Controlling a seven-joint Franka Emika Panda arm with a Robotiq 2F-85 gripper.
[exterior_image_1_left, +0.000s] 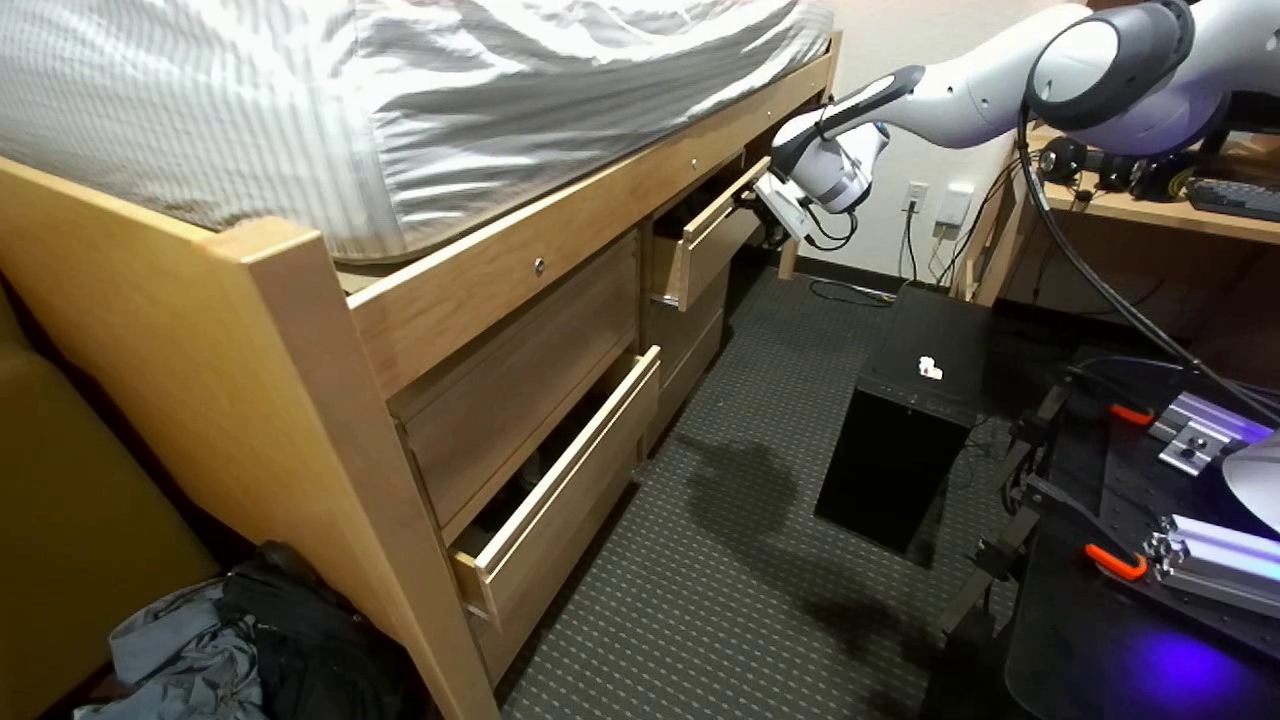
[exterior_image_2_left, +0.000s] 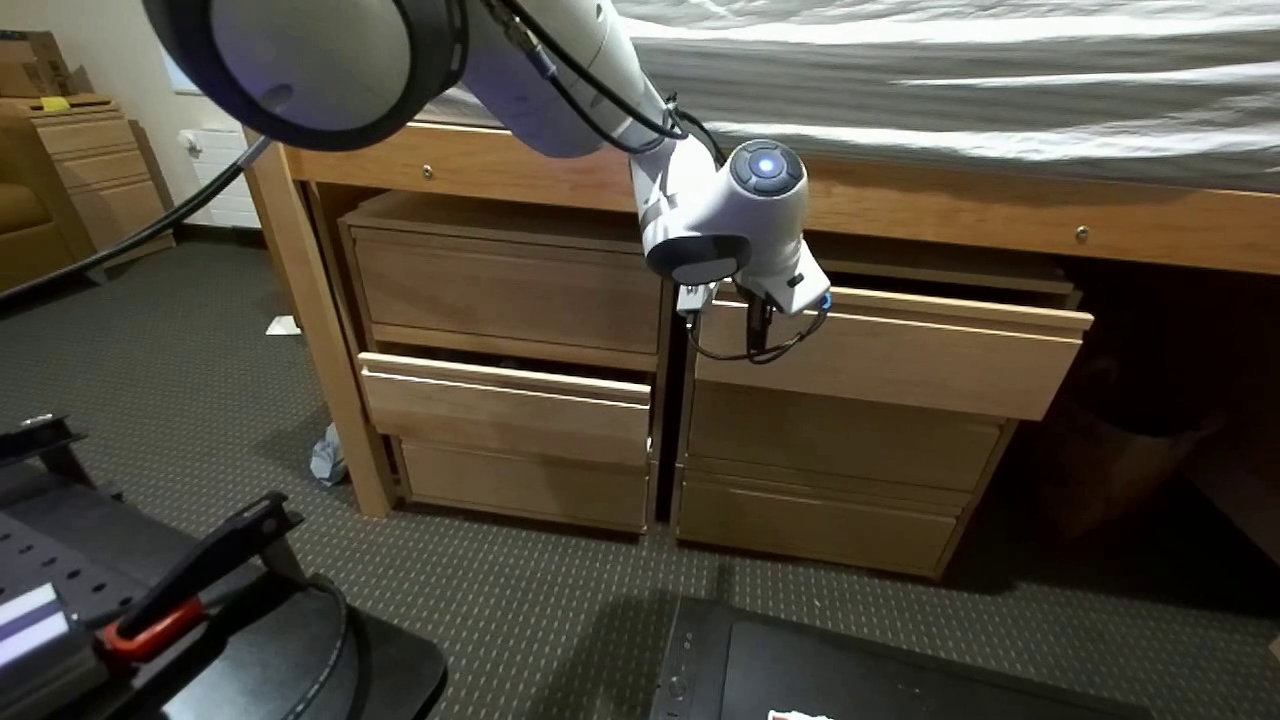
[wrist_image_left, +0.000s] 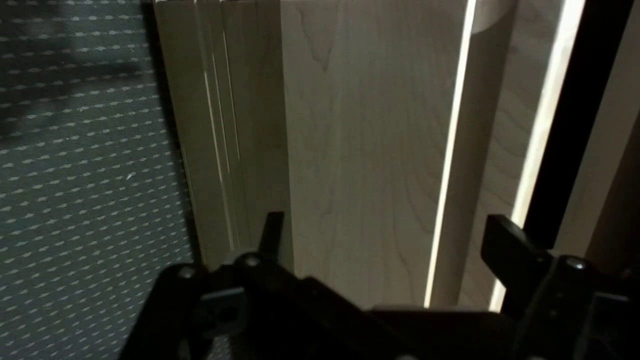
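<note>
Under the bed, the top drawer of the right-hand dresser is pulled partway out. My gripper faces this drawer's front in the wrist view, its black fingers wide apart with only the wooden panel seen between them. The right finger overlaps the bright top edge of the drawer, though whether it touches cannot be told. In the left-hand dresser, a middle drawer also stands partly out. The arm hides the gripper's tips in the second exterior view.
The wooden bed frame runs just above the drawers. A black box stands on the carpet, and a dark table with clamps is at the right. Carpet lies clear between drawers and box. Clothes are heaped at the bed's near corner.
</note>
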